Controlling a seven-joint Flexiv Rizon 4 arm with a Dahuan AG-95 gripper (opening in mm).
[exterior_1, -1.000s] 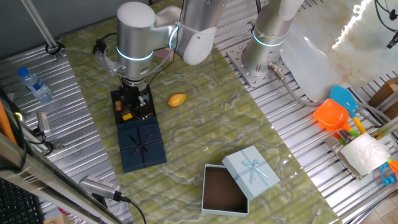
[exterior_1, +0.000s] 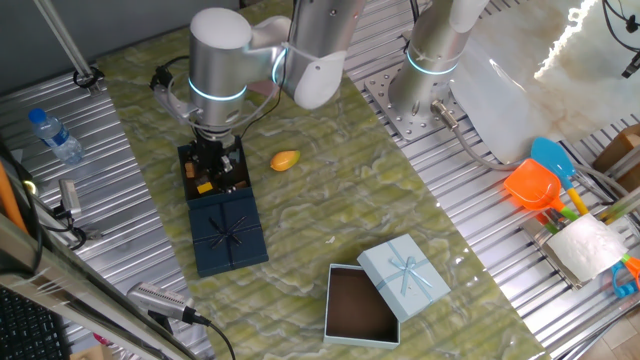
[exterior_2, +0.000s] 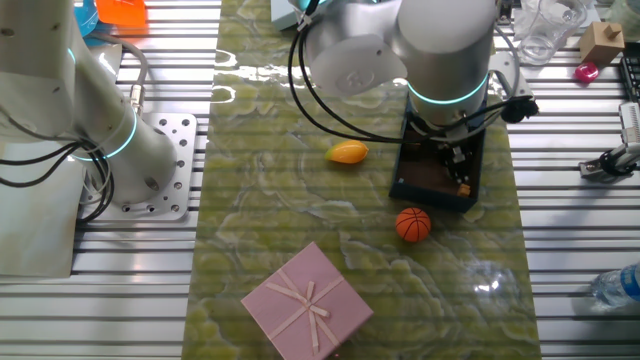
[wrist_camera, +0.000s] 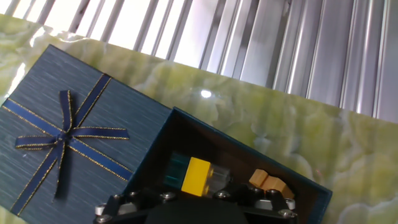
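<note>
My gripper (exterior_1: 212, 160) points down into an open dark blue box (exterior_1: 247, 182). In the wrist view its black fingers run along the bottom edge and their tips are hidden, so whether they stand apart or together does not show. Inside the box lie a yellow block (wrist_camera: 196, 176), a dark green block (wrist_camera: 176, 170), a grey piece (wrist_camera: 219, 178) and a brown wooden piece (wrist_camera: 271, 183), close by the gripper. A dark blue lid (exterior_1: 229, 234) with a ribbon bow adjoins one end of the box.
A yellow-orange fruit (exterior_1: 285, 160) and a small basketball (exterior_2: 413, 225) lie near the box. Further off are an open light blue box (exterior_1: 361, 308), its lid (exterior_1: 405, 276) leaning on it, and a pink gift box (exterior_2: 307, 302). The green mat (exterior_1: 300, 225) is clear in the middle.
The arm has shifted very slightly, with the gripper still over the dark blue box. The objects on the mat have not visibly moved.
</note>
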